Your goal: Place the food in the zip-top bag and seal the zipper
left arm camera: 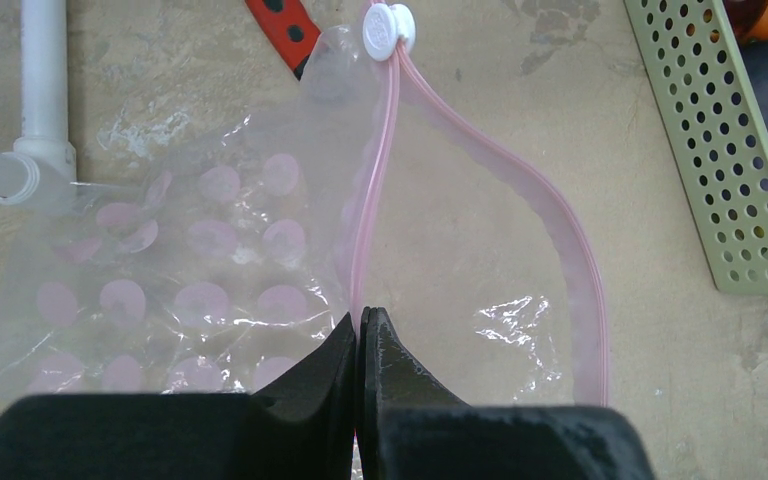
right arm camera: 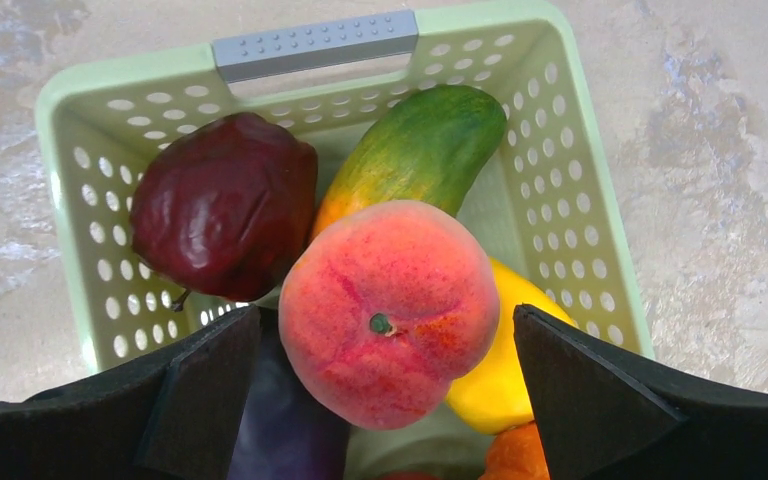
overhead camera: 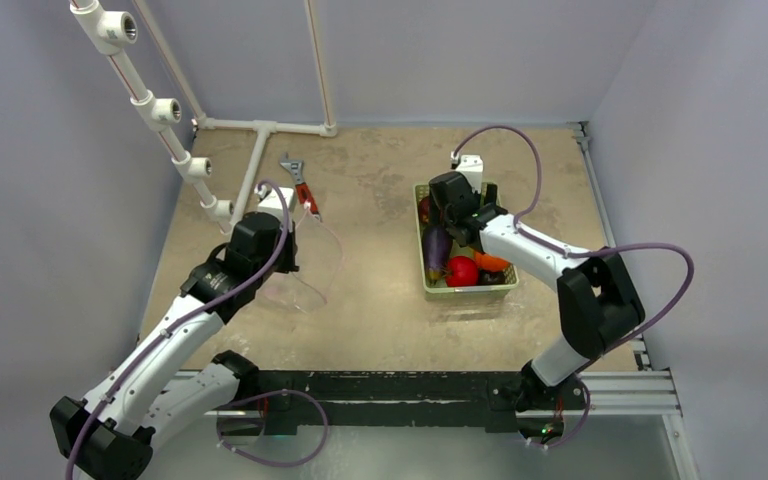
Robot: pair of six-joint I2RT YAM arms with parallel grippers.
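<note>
A clear bag (left arm camera: 210, 230) with pink dots and a pink zip edge spreads out below my left gripper, which is shut on one edge of its mouth. The other edge bows away, so the mouth gapes. A white zip slider (left arm camera: 385, 30) sits at the bag's far end. Over the green basket (right arm camera: 600, 200), my right gripper is open, its fingers on either side of a peach (right arm camera: 390, 310) and apart from it. The peach rests on top of the other food. A dark red fruit (right arm camera: 225, 205) and a green-yellow fruit (right arm camera: 420, 150) lie behind it.
An eggplant (overhead camera: 437, 250), a red tomato (overhead camera: 461, 271) and an orange vegetable (overhead camera: 489, 260) share the basket. A red-handled wrench (overhead camera: 305, 193) lies near the white pipe frame (overhead camera: 250, 175). Bare table (overhead camera: 380, 220) separates bag and basket.
</note>
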